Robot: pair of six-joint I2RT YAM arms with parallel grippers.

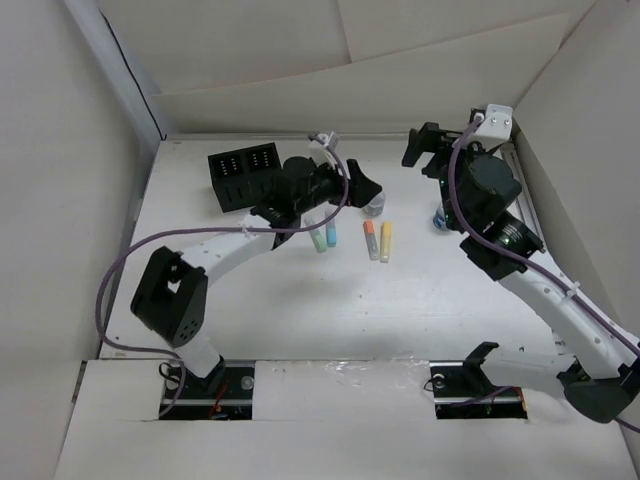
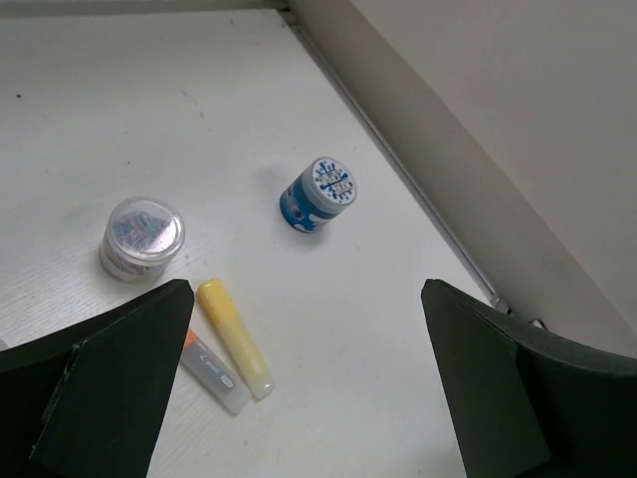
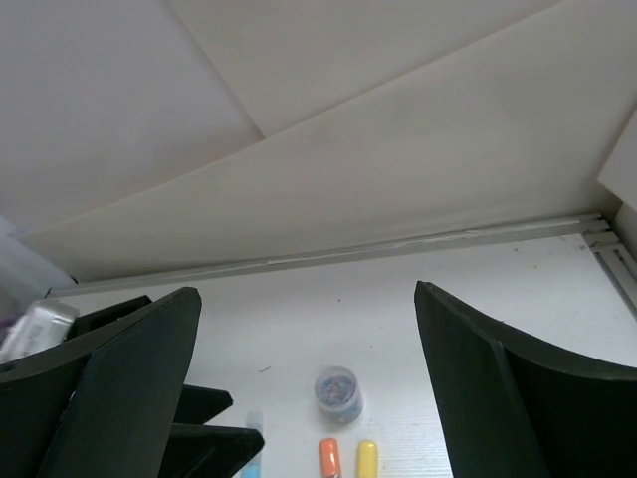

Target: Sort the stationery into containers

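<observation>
On the white table lie a green pen-like item (image 1: 316, 240), a blue one (image 1: 331, 233), an orange-and-grey one (image 2: 212, 370) and a yellow one (image 2: 236, 337). A clear jar (image 2: 140, 235) stands behind them and a blue-and-white jar (image 2: 317, 194) farther right. A black compartmented container (image 1: 240, 178) sits at the back left. My left gripper (image 1: 357, 180) is open above the table near the clear jar, nothing between its fingers. My right gripper (image 1: 430, 145) is open and raised at the back right, partly over the blue jar in the top view.
White walls (image 3: 348, 149) bound the back and both sides. The front of the table (image 1: 300, 310) is clear. My two grippers are fairly close, the left showing in the right wrist view.
</observation>
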